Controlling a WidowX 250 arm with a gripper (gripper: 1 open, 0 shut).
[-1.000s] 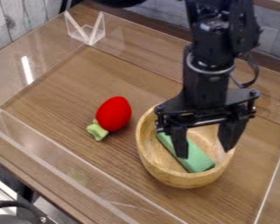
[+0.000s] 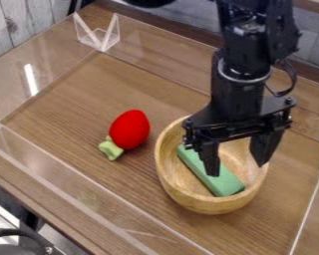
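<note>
A wooden bowl (image 2: 210, 199) sits on the table at the lower centre right, with a green block (image 2: 218, 181) lying in it. My black gripper (image 2: 229, 144) hangs over the bowl's back part, its fingers spread to either side, so it is open. I cannot see anything held. A red object (image 2: 129, 129) with a small light green piece (image 2: 112, 148) lies left of the bowl.
A clear plastic item (image 2: 100, 32) stands at the back left. Bare wooden table (image 2: 63, 110) fills the left and back. Dark cables or parts show at the lower left corner.
My gripper has moved up slightly; the bowl and the objects look nearly unchanged.
</note>
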